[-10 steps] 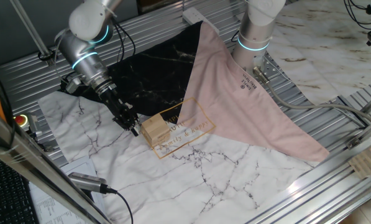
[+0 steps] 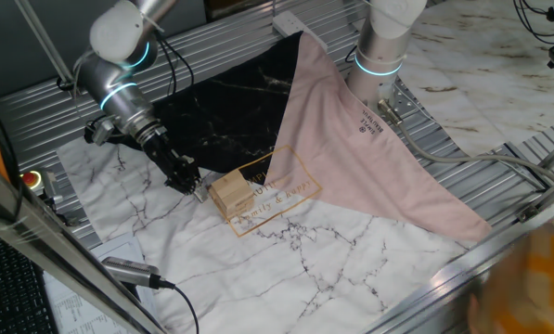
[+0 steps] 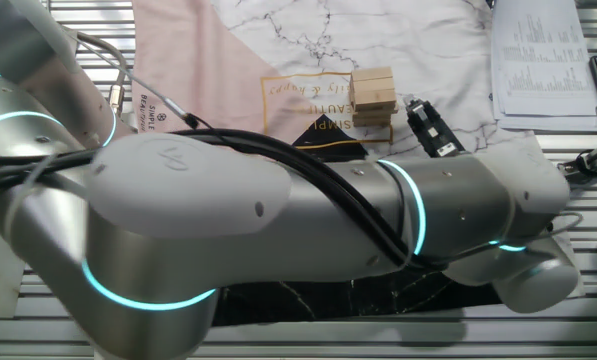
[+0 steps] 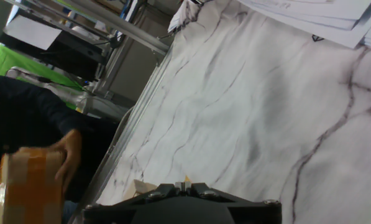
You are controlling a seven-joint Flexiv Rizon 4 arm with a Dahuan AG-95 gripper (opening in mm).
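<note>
A light wooden block stack stands on the marble-patterned cloth, over the gold-lettered print. From above, the stack shows a seam between its pieces. My gripper is low beside it on the left, apart from it by a small gap. In the second exterior view, the gripper points past the stack's side. Its fingers meet at the bottom of the wrist view, where the gripper looks shut with nothing visible between them. Only a corner of the wooden stack shows there, beyond the fingers.
A person holds a taped cardboard box beyond the table edge. Paper sheets and a keyboard lie at one side. My own arm stands behind the pink cloth. White cloth in front is clear.
My arm has shifted slightly left, widening the gap to the wooden stack, which stays put. A blurred taped box has come into the lower right corner.
</note>
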